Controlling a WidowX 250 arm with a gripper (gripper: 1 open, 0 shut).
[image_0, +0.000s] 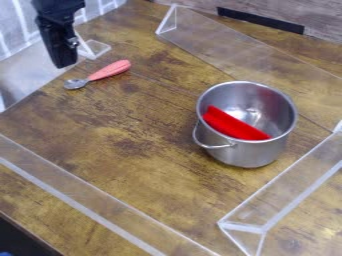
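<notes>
The black gripper (60, 48) hangs at the upper left, above and left of a pink-handled utensil (110, 70) with a silver head, which lies on the wooden table (147, 140). Whether the fingers are open or shut is hard to make out. A steel pot (247, 150) stands at the right, holding a long red object (233, 123).
Clear plastic barriers run along the upper right, lower left and lower right of the table. The middle and lower middle of the table are bare.
</notes>
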